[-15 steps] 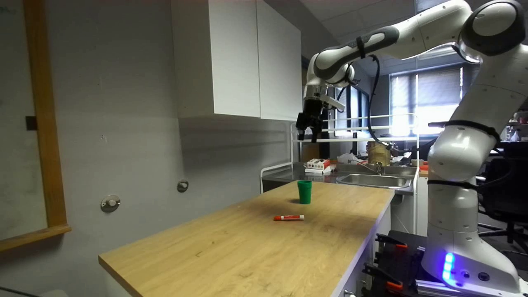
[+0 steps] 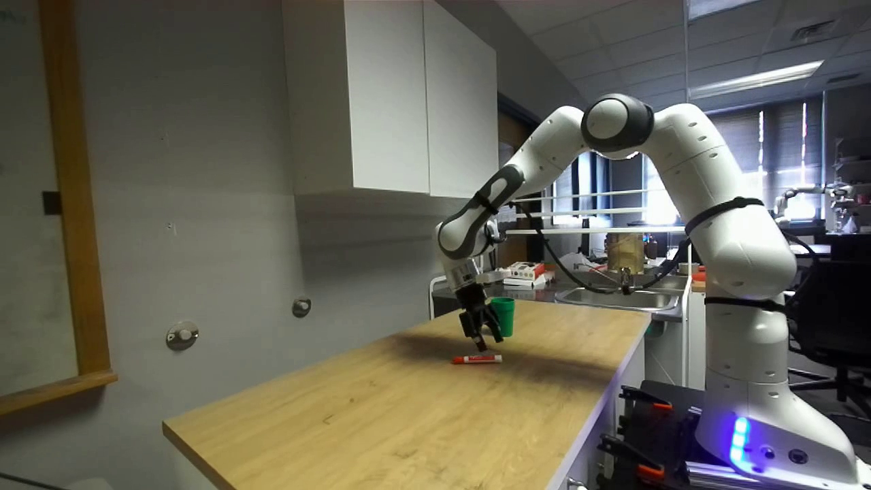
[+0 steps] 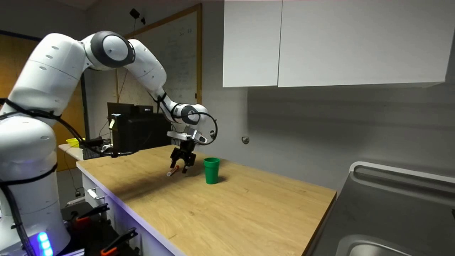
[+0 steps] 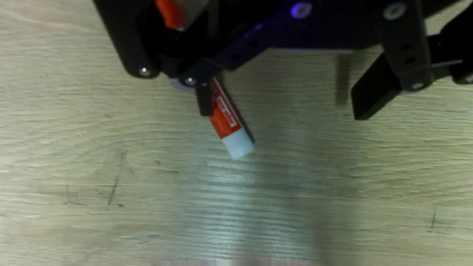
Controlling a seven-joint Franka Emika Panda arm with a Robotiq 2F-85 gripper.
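Observation:
Low over the wooden counter, my gripper (image 2: 490, 343) points downward with its two fingers apart. A red marker with a white end (image 2: 478, 359) lies on the counter just below it. In the wrist view the marker (image 4: 227, 119) runs slantwise beneath the left-hand finger (image 4: 205, 101), which hides part of it. The space between the fingers is otherwise bare wood, and the right-hand finger (image 4: 372, 95) is well clear of the marker. A green cup (image 3: 211, 170) stands upright close by; it is out of the wrist view.
The wooden counter (image 2: 359, 408) is clear toward its far-left end. White wall cabinets (image 3: 341, 42) hang above the back of the counter. Past the counter's end lie a sink (image 2: 616, 299) and some small boxes (image 2: 524, 270).
My arm has come down from high beside the cabinets to just above the marker, passing in front of the cup. The marker and cup have stayed in place.

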